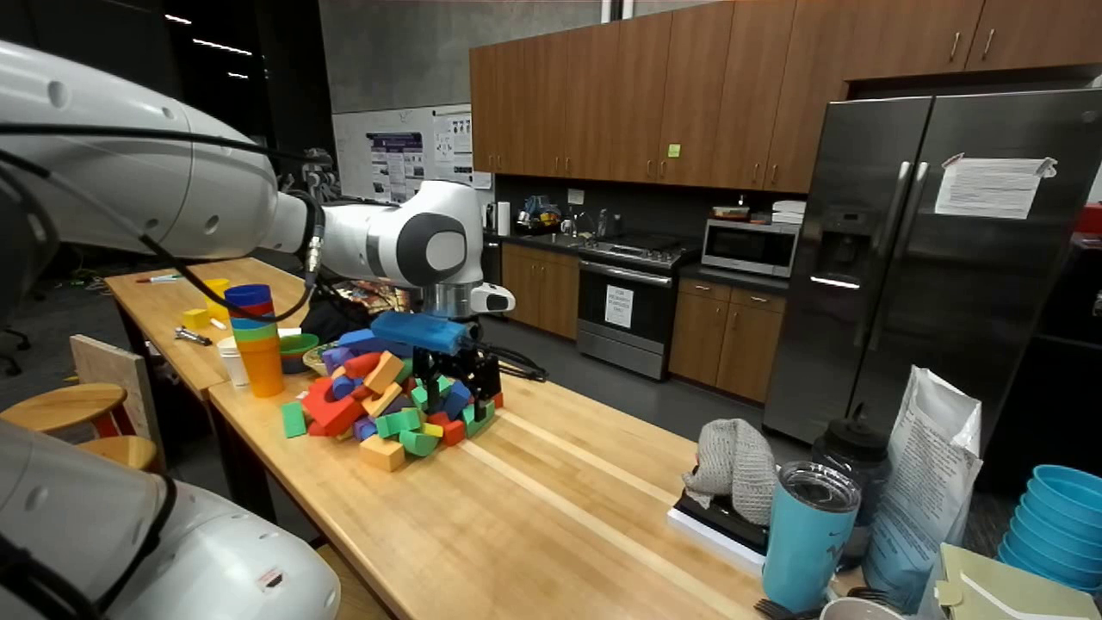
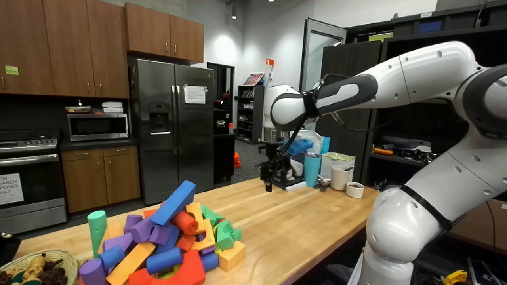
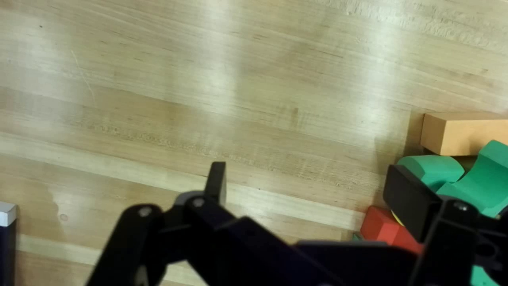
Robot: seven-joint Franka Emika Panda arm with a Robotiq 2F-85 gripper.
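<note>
In the wrist view my gripper stands open, its two black fingertips far apart with bare wood between them. The right fingertip [image 3: 412,200] reaches over the edge of the block pile, in front of green blocks [image 3: 495,176] and close to a red block [image 3: 381,226]; whether it touches them I cannot tell. An orange block [image 3: 464,131] lies just beyond. Exterior view 1 has the gripper [image 1: 455,398] at the near-right side of the heaped coloured blocks [image 1: 356,393]. From exterior view 2, the gripper [image 2: 275,183] appears above the table, behind the pile [image 2: 161,242].
Stacked cups [image 1: 263,356] stand beyond the pile. At the table's other end are a grey cloth [image 1: 735,470], a blue tumbler [image 1: 811,537] and a paper bag [image 1: 919,486]. A wicker basket [image 2: 69,266] sits beside the blocks. The middle of the tabletop [image 1: 547,486] is clear.
</note>
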